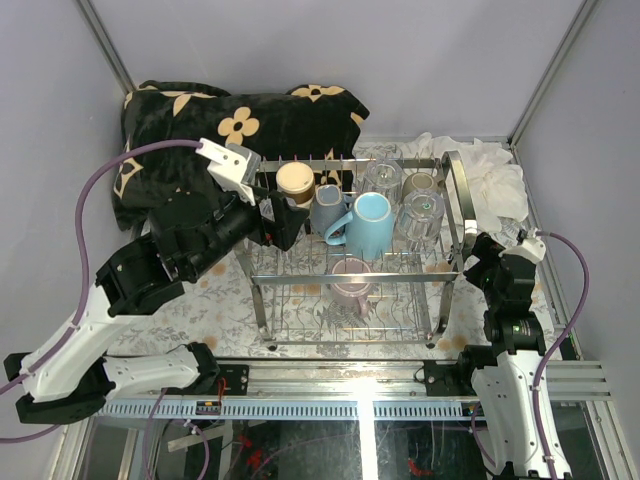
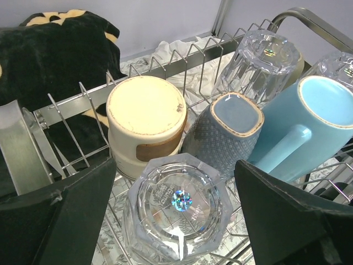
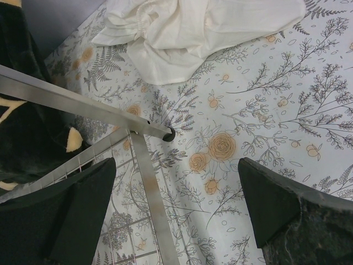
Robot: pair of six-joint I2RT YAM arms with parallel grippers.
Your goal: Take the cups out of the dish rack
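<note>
My left gripper (image 1: 280,215) is open above the upper rack, its fingers either side of an upturned faceted glass (image 2: 177,212). Beside that glass stand a cream mug (image 2: 144,118), a grey-blue cup (image 2: 223,132) and a light blue mug (image 2: 314,132), with more glasses (image 1: 420,215) to the right and behind. A pink mug (image 1: 352,285) is on the lower level. My right gripper stands open beside the rack's right side, with nothing between its fingers; the right wrist view shows the rack frame (image 3: 149,182) and floral surface below.
A black flowered cushion (image 1: 200,120) lies behind and left of the rack. White cloth (image 1: 490,175) is bunched at the back right. Patterned surface (image 1: 180,320) is clear left of the rack, partly under my left arm. Walls enclose the sides and back.
</note>
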